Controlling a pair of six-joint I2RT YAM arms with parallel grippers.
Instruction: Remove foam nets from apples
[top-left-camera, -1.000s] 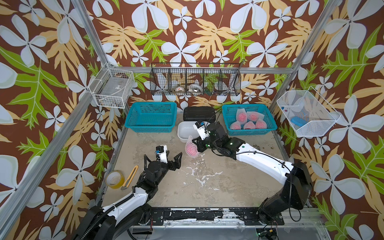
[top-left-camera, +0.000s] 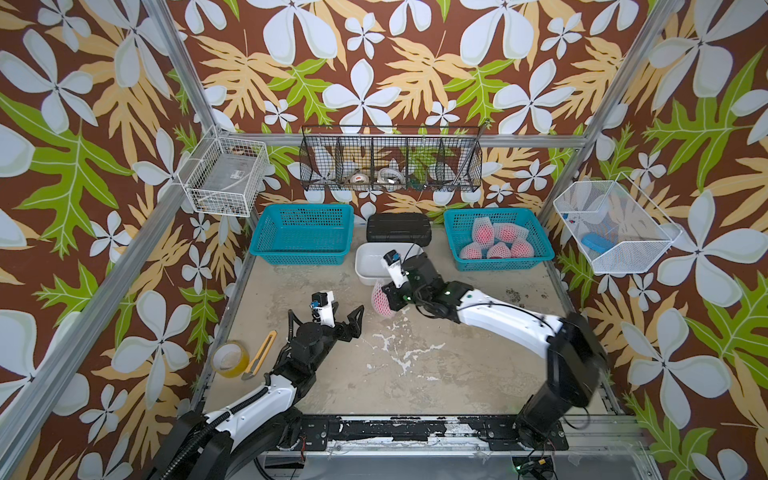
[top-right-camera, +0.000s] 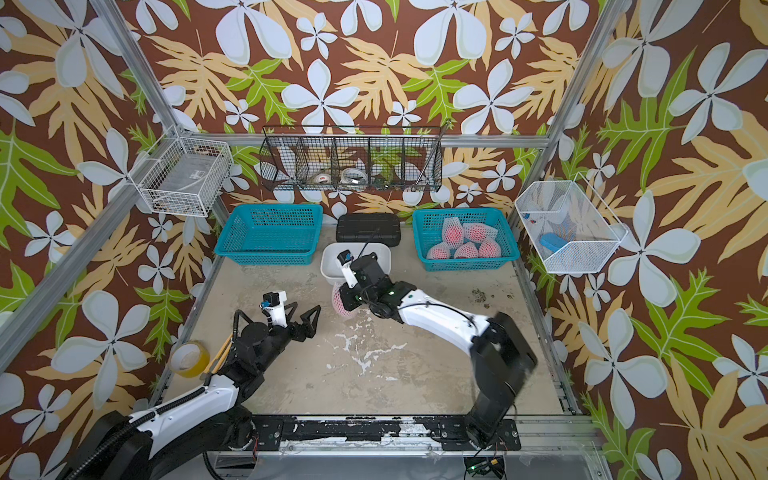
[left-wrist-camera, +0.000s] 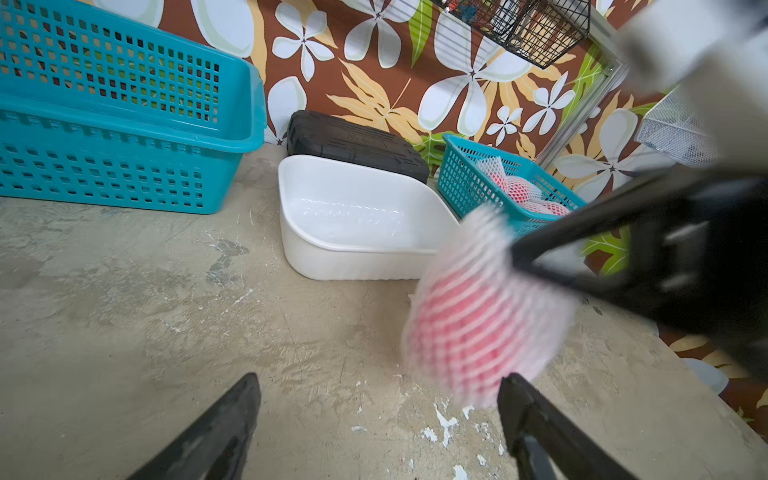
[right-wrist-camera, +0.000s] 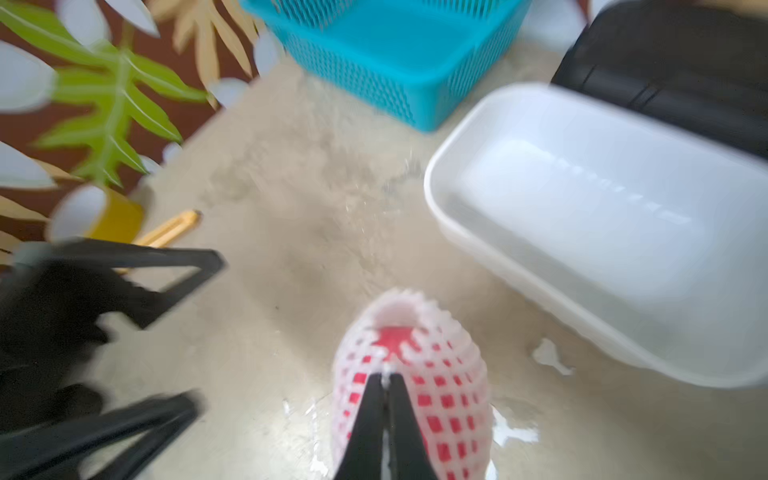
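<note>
An apple in a pink-white foam net (top-left-camera: 382, 298) hangs above the table in front of the white bin (top-left-camera: 367, 270). My right gripper is shut on the net near its top; its dark fingers cover part of the apple. Red skin shows through the mesh and at the net's open end in the right wrist view. To the left, my left gripper stands open and empty, apart from the netted apple (left-wrist-camera: 472, 320). Several more netted apples (top-left-camera: 497, 233) lie in the right teal basket (top-left-camera: 524, 262).
The left teal basket (top-left-camera: 302, 257) is empty, and so is the white bin. Behind the bin lies a black case (top-left-camera: 398, 227). Yellow tape (top-left-camera: 230, 359) and a yellow-handled tool (top-left-camera: 260, 355) lie at the left edge. The front table is clear.
The right arm has shifted slightly left, its elbow blurred by motion, and the netted apple still hangs from its gripper. My left arm has not moved.
</note>
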